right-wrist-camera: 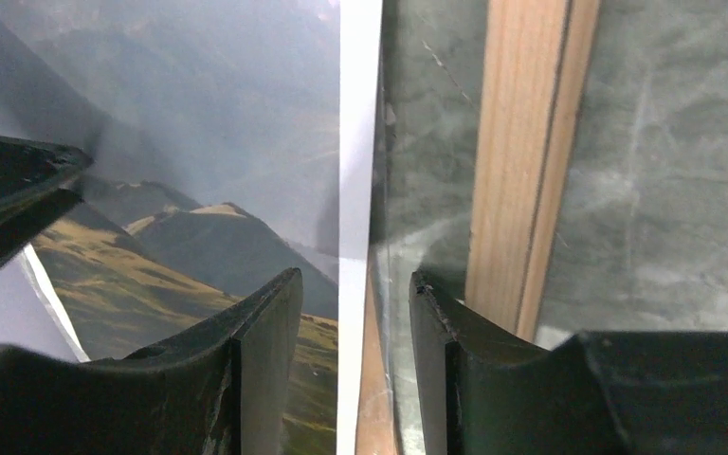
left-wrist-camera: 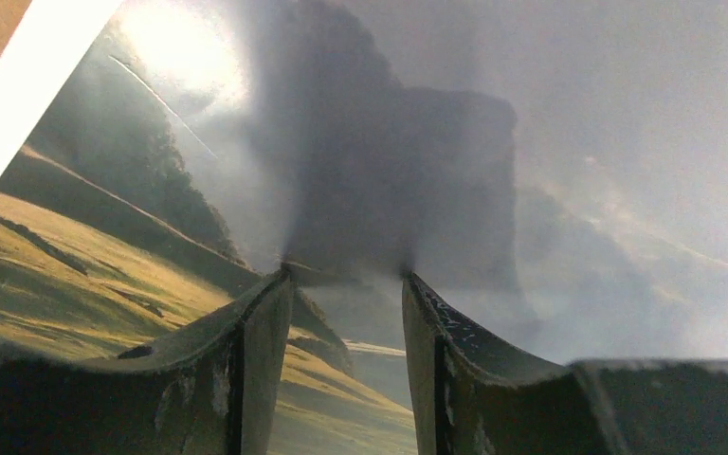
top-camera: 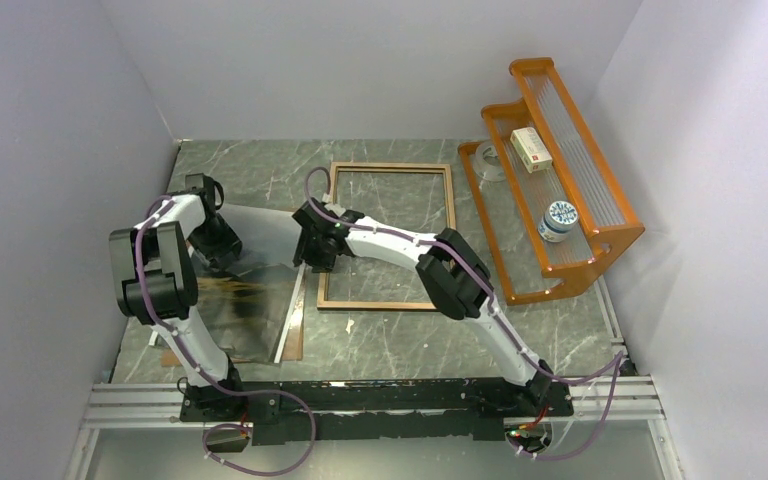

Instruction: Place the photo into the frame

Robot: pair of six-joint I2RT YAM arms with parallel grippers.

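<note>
The photo, a golden landscape under a glossy surface, lies on the left of the table over a brown board. To its right is the empty wooden frame. My left gripper is over the photo's grey upper part, its fingers apart with only the glossy surface showing between them; contact is hard to judge. At the photo's right side, my right gripper is open, with the white edge of the photo running between its fingertips. Whether the fingers touch it cannot be told.
An orange-brown shelf with a small box and a jar stands at the right; a tape roll is by its back. A narrow strip of table separates photo and frame. The front middle is clear.
</note>
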